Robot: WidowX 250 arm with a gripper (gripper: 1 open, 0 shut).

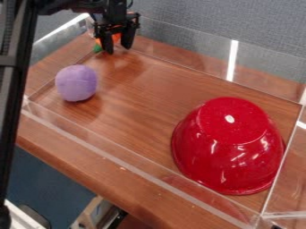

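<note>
At the back left of the wooden table, my black gripper (116, 36) is down over a small orange object with a green tip (99, 46), largely hidden behind it; whether the fingers are on it I cannot tell. A purple ball (77, 82) lies at the left, in front of the gripper. An upturned red bowl (224, 145) sits at the front right.
Clear plastic walls (233, 63) surround the work area. The middle of the wooden surface (156, 98) is clear. A dark vertical bar runs along the left edge of the view.
</note>
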